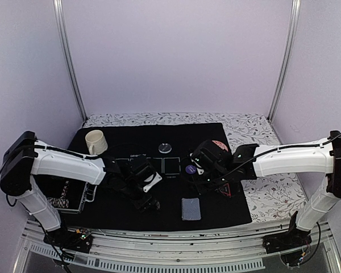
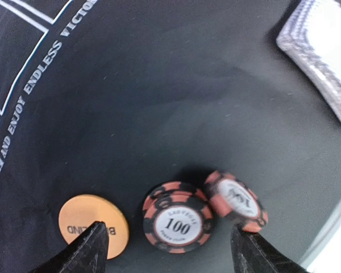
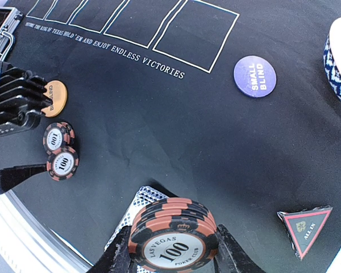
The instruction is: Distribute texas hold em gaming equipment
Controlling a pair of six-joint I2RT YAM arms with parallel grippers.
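Note:
My right gripper is shut on a stack of 100 chips (image 3: 173, 242), held over the card deck (image 3: 131, 216), which also lies at front centre in the top view (image 1: 191, 209). My left gripper stands open above loose 100 chips (image 2: 179, 223), with one tilted chip (image 2: 238, 199) beside them and nothing clearly held. The orange blind button (image 2: 91, 219) lies beside those chips. The purple SMALL BLIND button (image 3: 254, 75) lies toward the right, and the triangular ALL IN marker (image 3: 304, 227) lies on the mat below it.
A white mug (image 1: 96, 140) stands at back left, a metal case (image 1: 71, 199) at left front. Printed card boxes and a silver disc (image 1: 165, 148) are at the middle back. A patterned round object (image 3: 338, 68) sits at the right.

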